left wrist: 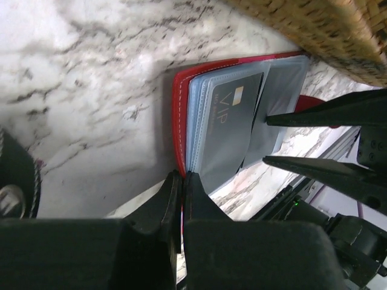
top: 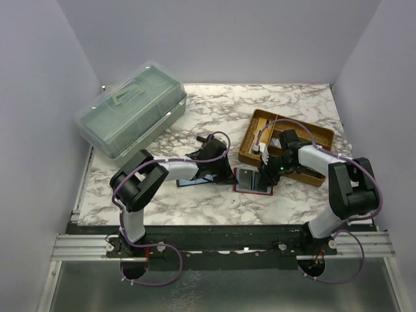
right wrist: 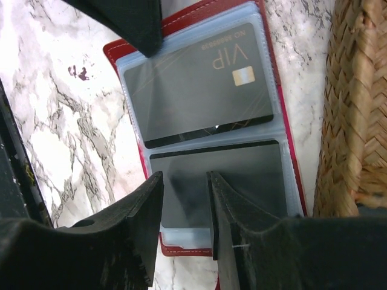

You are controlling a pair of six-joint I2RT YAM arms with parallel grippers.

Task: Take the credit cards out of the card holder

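Observation:
The red card holder [top: 249, 180] lies open, clear sleeves up. A dark VIP card [right wrist: 190, 81] fills one pocket, a second dark card [right wrist: 221, 181] the other. My left gripper is shut at the holder's red edge, its tips touching it; whether the edge is between them is unclear. My right gripper is over the second card's pocket, its fingertips apart; there is nothing between them.
A woven basket [top: 253, 123] with compartments borders the holder behind. A clear green plastic box [top: 127, 110] stands at back left. A dark flat item [top: 190, 182] lies under the left arm.

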